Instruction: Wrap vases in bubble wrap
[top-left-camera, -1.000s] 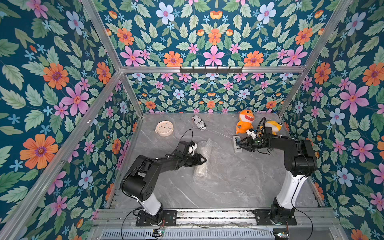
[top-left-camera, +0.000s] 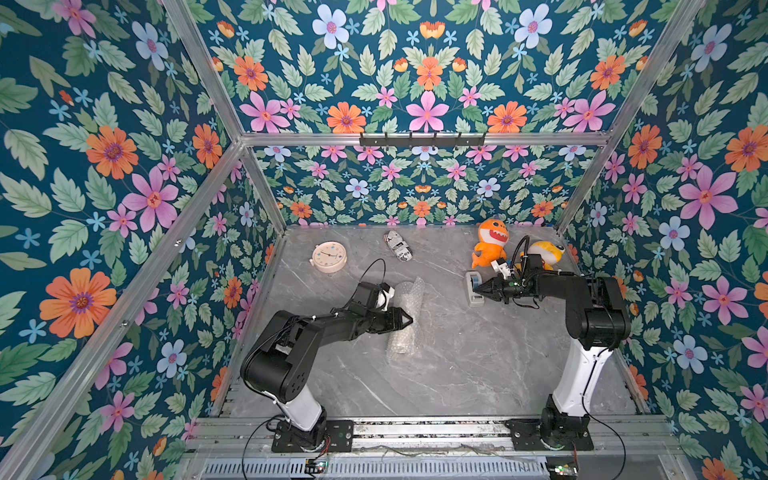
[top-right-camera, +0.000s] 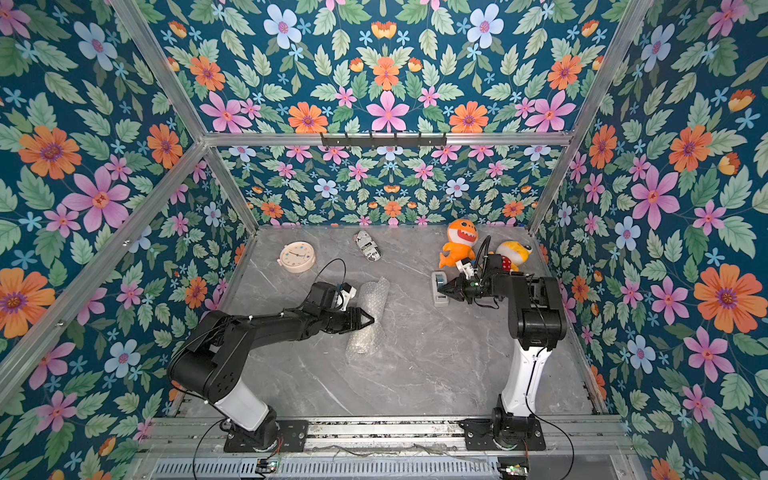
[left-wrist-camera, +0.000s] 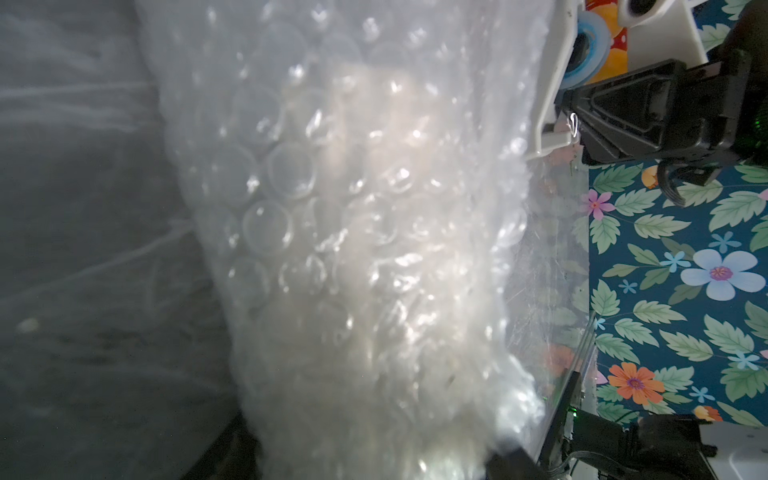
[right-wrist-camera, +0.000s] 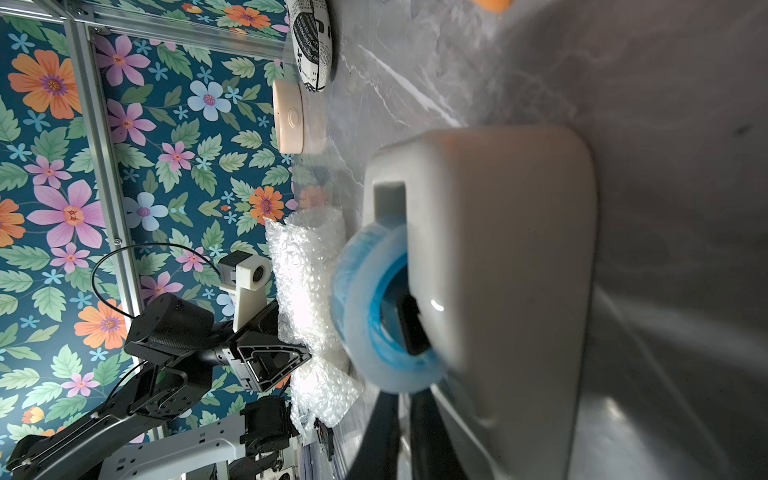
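Note:
A bubble-wrap bundle (top-left-camera: 406, 340) lies mid-table, with my left gripper (top-left-camera: 400, 318) shut on it; in the left wrist view the wrap (left-wrist-camera: 360, 200) fills the middle, a pale shape showing faintly inside. My right gripper (top-right-camera: 453, 289) is at a white tape dispenser (right-wrist-camera: 504, 296) with a blue-clear tape roll (right-wrist-camera: 372, 320). In the right wrist view its dark fingertips are blurred just below the roll, and how far apart they stand is unclear.
An orange plush shark (top-left-camera: 489, 244) and a yellow toy (top-left-camera: 545, 253) sit at back right. A round pale clock (top-left-camera: 328, 256) and a black-and-white printed object (top-left-camera: 397, 245) lie at back left and centre. The front of the table is clear.
The right arm has shifted very slightly at the dispenser. My left gripper stays where it was on the bubble wrap.

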